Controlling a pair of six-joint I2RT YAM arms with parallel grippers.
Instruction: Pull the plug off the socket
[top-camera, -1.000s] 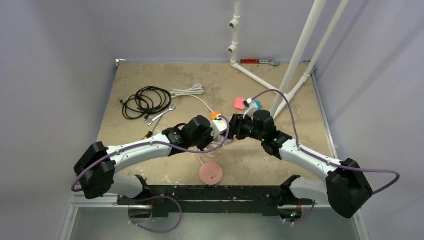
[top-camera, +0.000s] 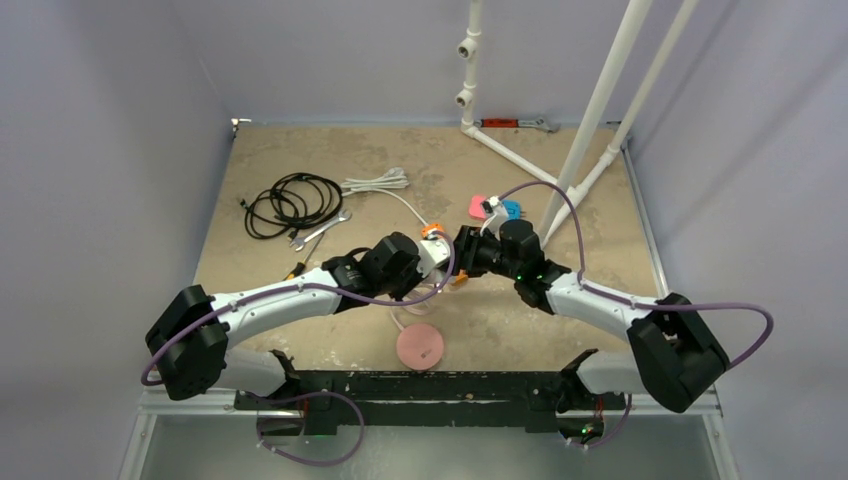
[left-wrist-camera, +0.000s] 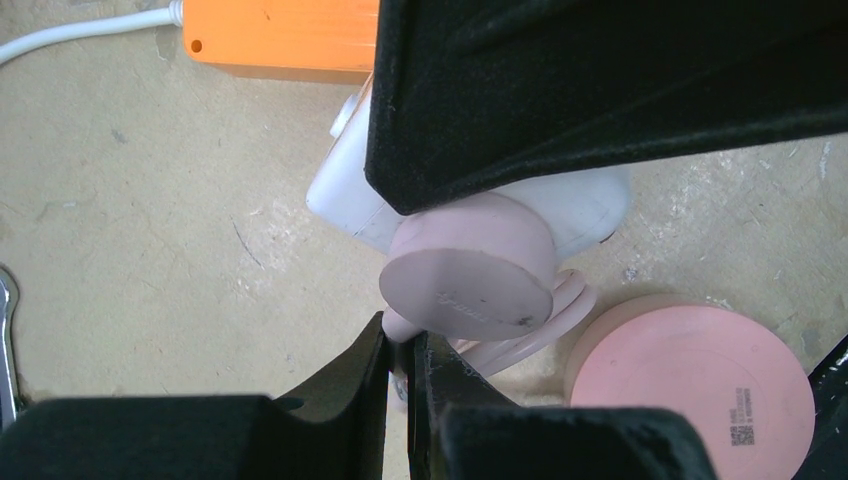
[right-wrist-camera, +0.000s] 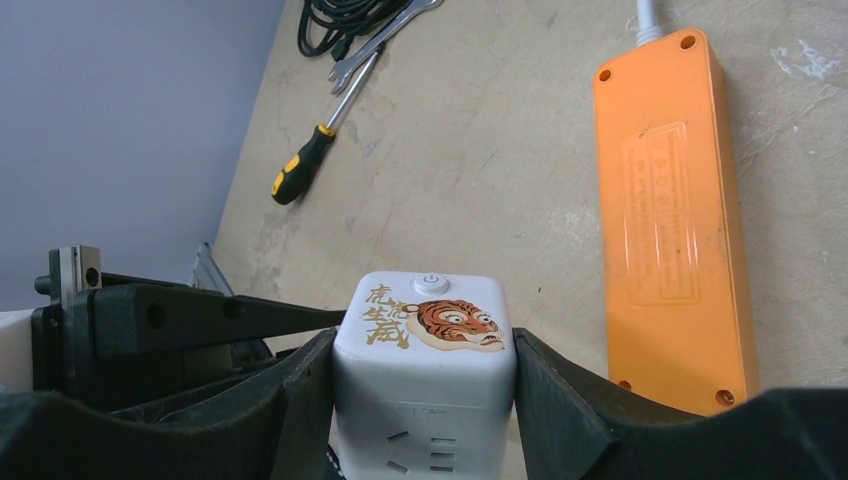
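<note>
The white socket block (right-wrist-camera: 420, 340), with a tiger print and a button on top, is clamped between the fingers of my right gripper. Slots show on its near face. From the left wrist view, the round pale pink plug (left-wrist-camera: 468, 280) lies against the socket block (left-wrist-camera: 590, 205); whether its prongs are inside cannot be seen. My left gripper is shut on the narrow stem at the plug's lower end, where the cord begins. A dark right finger (left-wrist-camera: 600, 80) covers part of the socket. Both grippers meet near the table's middle.
An orange power strip (right-wrist-camera: 665, 210) lies beside and below the grippers. A round pink disc (top-camera: 420, 347) sits near the front edge. Black cable (top-camera: 292, 205), a wrench (top-camera: 323, 229) and a screwdriver (right-wrist-camera: 310, 160) lie to the left; white pipes (top-camera: 600, 110) stand back right.
My right arm has shifted slightly left, and its elbow has swung toward the back. The left arm and its gripper have barely moved.
</note>
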